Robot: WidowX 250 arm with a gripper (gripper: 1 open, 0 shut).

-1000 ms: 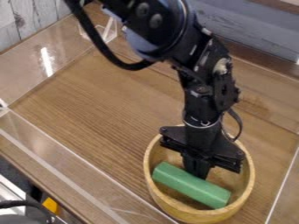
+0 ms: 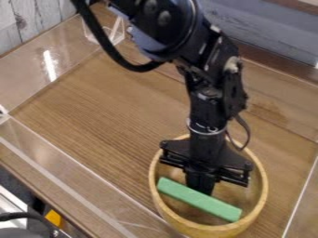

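Observation:
A round yellow bowl (image 2: 196,220) sits on the wooden table at the lower right. A green bar (image 2: 199,199) lies inside it, toward the near side. My black gripper (image 2: 199,178) reaches down into the bowl just behind the bar. Its fingertips are mostly hidden in shadow, and nothing shows held between them; it looks shut.
The wooden table (image 2: 99,112) is clear to the left and behind. A clear plastic rim runs along the near left edge. A white wall stands at the back, and dark cables lie at the lower left.
The gripper has shifted slightly left over the last second. The green bar appears narrower than a second ago and lies a little further left in the bowl, which has also moved slightly left.

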